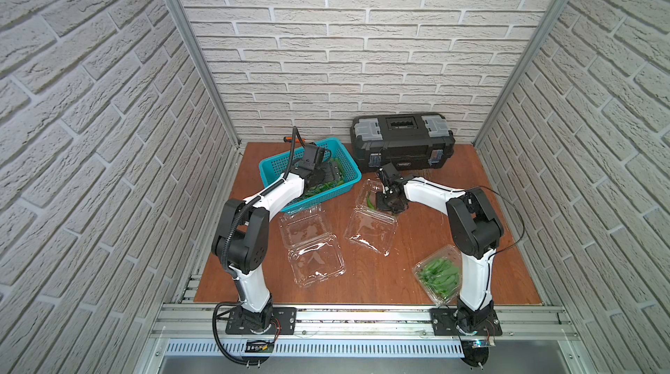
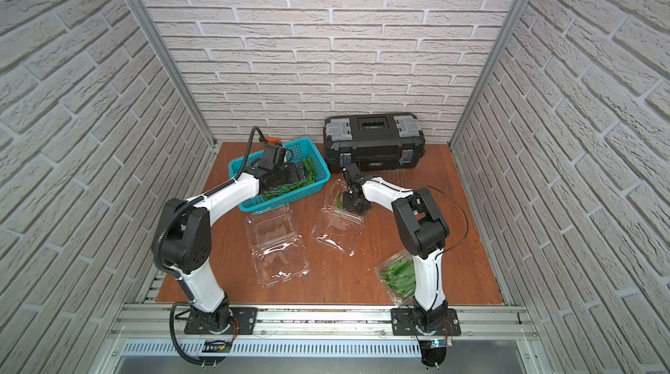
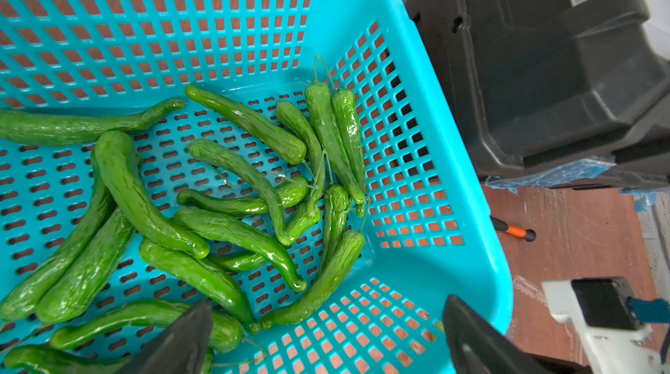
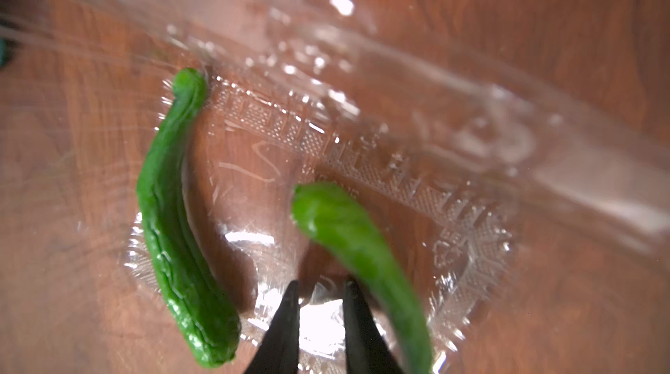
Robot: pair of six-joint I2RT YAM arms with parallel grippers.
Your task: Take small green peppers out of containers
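Several small green peppers lie in the blue basket. My left gripper stands open over it, its fingers wide apart. Above a clear opened container hovers my right gripper. A narrow gap shows between its fingertips, with shiny plastic visible through it. One green pepper is in the container left of the fingers. Another pepper, blurred, runs alongside the right-hand finger; whether it is gripped cannot be made out. A second clear container, lying open, looks empty.
A clear container full of peppers sits at the front right near the right arm's base. The black toolbox stands at the back beside the basket. Bare table shows in the front middle.
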